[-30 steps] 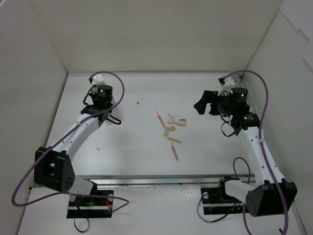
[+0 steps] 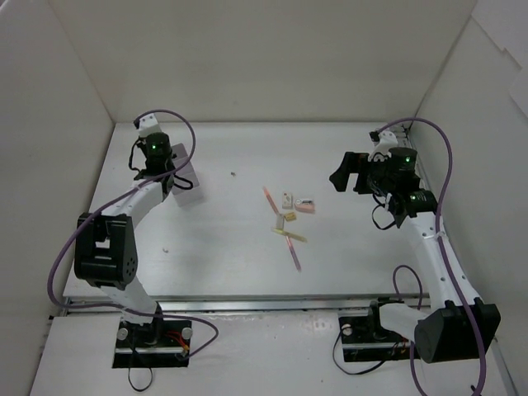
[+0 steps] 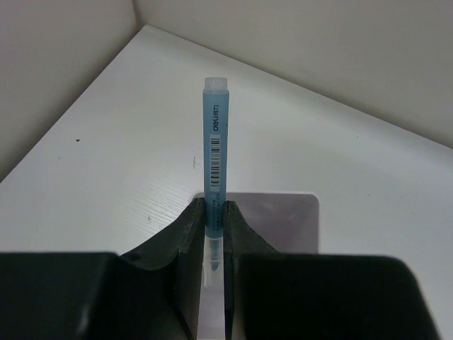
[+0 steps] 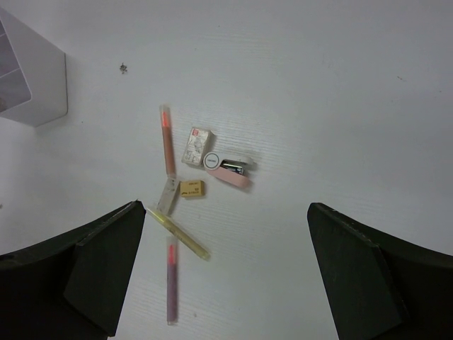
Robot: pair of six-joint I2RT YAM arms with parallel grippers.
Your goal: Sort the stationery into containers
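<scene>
My left gripper is shut on a light blue pen (image 3: 216, 120), held upright over a pale divided container (image 3: 283, 216) at the table's left. My right gripper (image 2: 351, 169) hangs open above the table's right. Loose stationery lies in the middle: a red-orange pen (image 4: 168, 142), a pinkish pen (image 4: 172, 290), a yellow pen (image 4: 185, 239), a small white box (image 4: 195, 147), a small yellow block (image 4: 192, 189), a grey strip (image 4: 167, 196) and a pink stapler-like item (image 4: 230, 177) with a pale item on it.
The container (image 4: 42, 85) also shows in the right wrist view's upper left. White walls enclose the table (image 2: 223, 256) at the back and sides. The table's front middle and back middle are largely bare.
My left arm has moved leftward over the container with the pen. My right arm is nearly unchanged.
</scene>
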